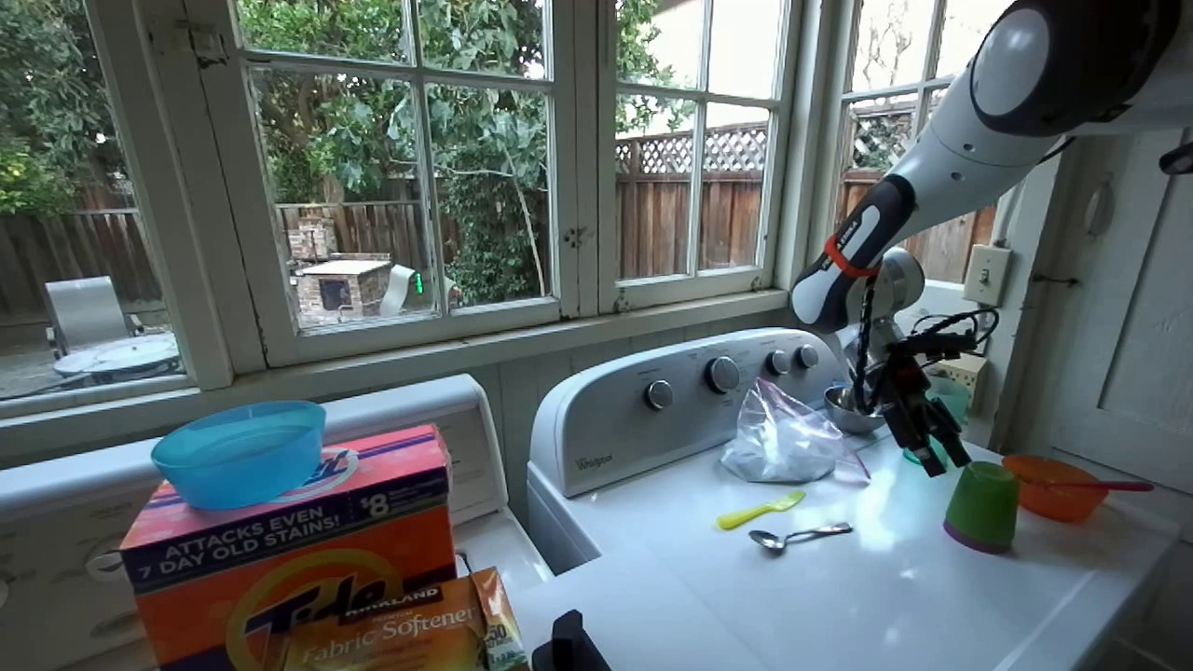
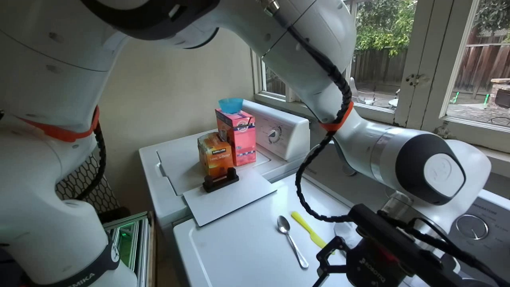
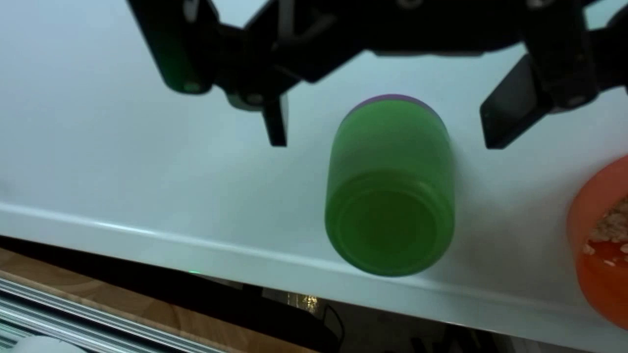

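A green cup point(image 1: 982, 505) stands upside down on the white machine top, its purple rim against the surface. My gripper point(image 1: 947, 460) hangs just to the left of the cup and above it in exterior view 1. In the wrist view the gripper is open, its fingers wide apart with the green cup point(image 3: 391, 188) showing in and below the gap. Nothing touches the fingers. Exterior view 2 shows only part of the gripper, at the bottom edge, and the cup is out of sight there.
An orange bowl point(image 1: 1053, 488) with a pink-handled utensil sits right of the cup. Behind my gripper are a metal bowl point(image 1: 855, 409) and a teal cup, partly hidden. A plastic bag point(image 1: 779, 438), yellow utensil point(image 1: 761, 510) and spoon point(image 1: 800, 537) lie leftward. The front middle is clear.
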